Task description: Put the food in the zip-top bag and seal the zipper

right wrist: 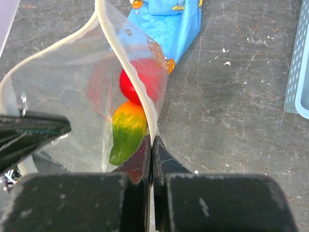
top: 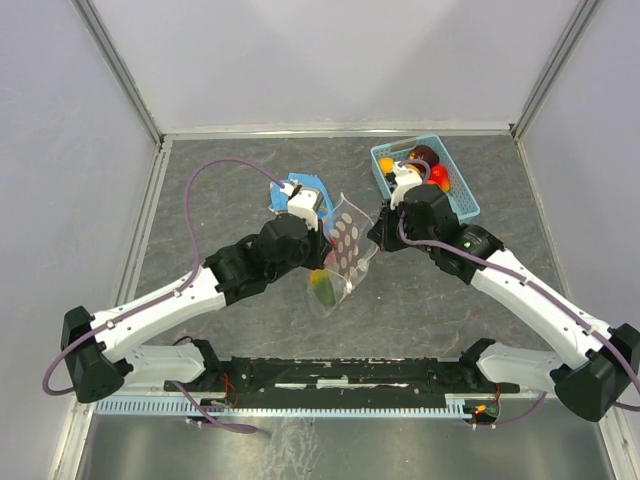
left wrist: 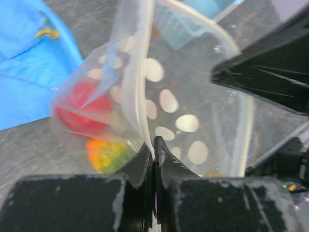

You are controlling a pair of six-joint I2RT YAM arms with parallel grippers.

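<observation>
Between my two arms hangs a clear zip top bag (top: 345,240), its mouth spread wide. Inside it lie a red round food (right wrist: 145,79) and a green and orange food (right wrist: 128,130), both seen through the plastic in the right wrist view. My left gripper is shut on one edge of the bag's mouth. On the opposite edge, my right gripper is shut with the thin rim between its fingertips. In the top view the arms partly cover the bag.
A light blue basket (top: 467,210) with several fruits and vegetables stands at the back right. Blue printed cloth (top: 314,184) lies behind the bag. Bare grey table (top: 240,335) shows in front and at the sides.
</observation>
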